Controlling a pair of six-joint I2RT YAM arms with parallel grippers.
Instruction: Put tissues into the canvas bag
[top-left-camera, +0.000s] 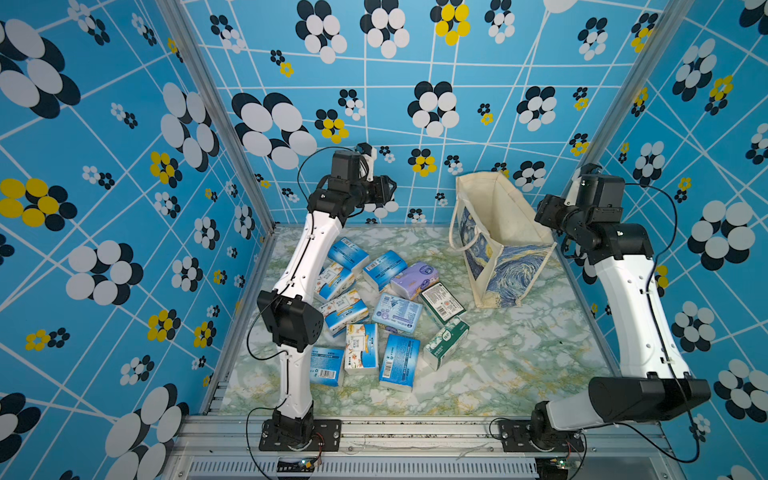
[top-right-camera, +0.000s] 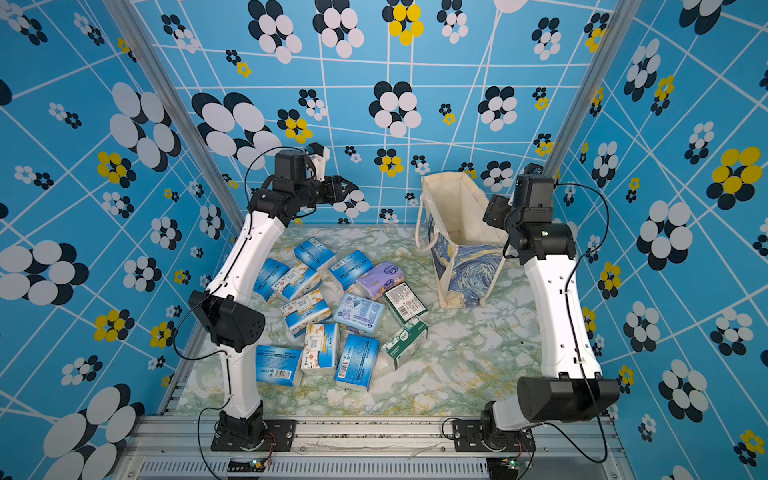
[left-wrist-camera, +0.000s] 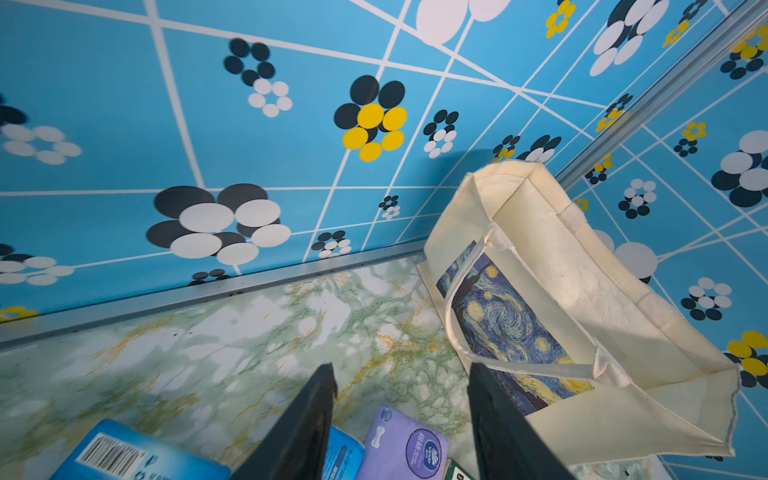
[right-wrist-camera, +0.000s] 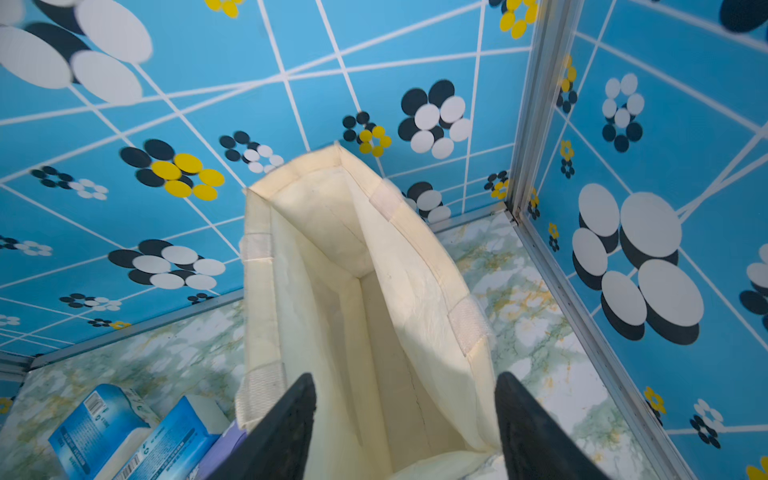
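Observation:
The canvas bag (top-left-camera: 512, 276), cream with a swirling blue painted print, stands upright at the back right; its mouth gapes and the inside that shows in the right wrist view (right-wrist-camera: 400, 352) is empty. Several tissue packs lie left of it: blue boxes (top-left-camera: 398, 360), white-and-orange ones (top-left-camera: 361, 348), a purple pack (top-left-camera: 415, 280), a pale blue pack (top-left-camera: 397, 313) and green boxes (top-left-camera: 445, 342). High above the back of the packs, my left gripper is open and empty. My right gripper, also open and empty, hangs near the bag's right rim.
A handle loop (left-wrist-camera: 456, 320) droops outside the bag's left side. Patterned walls close off the back and both sides. Bare marble tabletop (top-left-camera: 520, 360) lies in front of the bag.

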